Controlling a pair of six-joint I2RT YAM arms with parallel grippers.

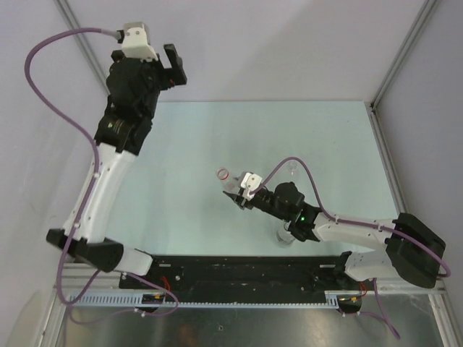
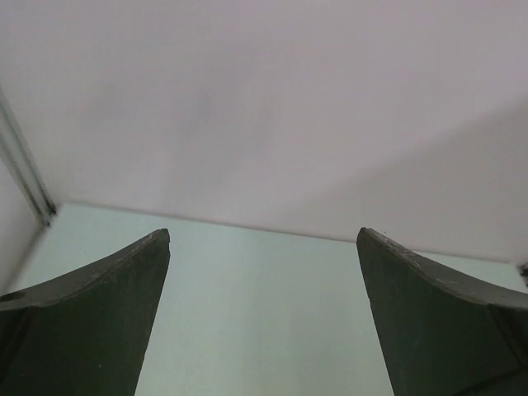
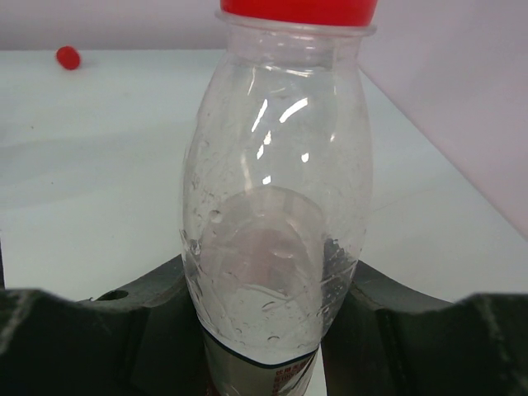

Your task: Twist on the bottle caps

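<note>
My right gripper (image 1: 242, 195) is shut on a clear plastic bottle (image 3: 276, 148), held upright with a red cap (image 3: 299, 10) on its top; whether the cap is tight I cannot tell. My left gripper (image 1: 173, 65) is raised at the back left, open, with nothing between its fingers in the left wrist view. Other bottles stand on the table: one (image 1: 292, 165) behind the right arm, another (image 1: 285, 237) partly hidden under it. A small loose red cap (image 3: 68, 57) lies on the table in the right wrist view.
The pale table (image 1: 181, 144) is largely bare on the left and at the back. White walls surround it, and a dark strip (image 1: 231, 267) runs along its front edge.
</note>
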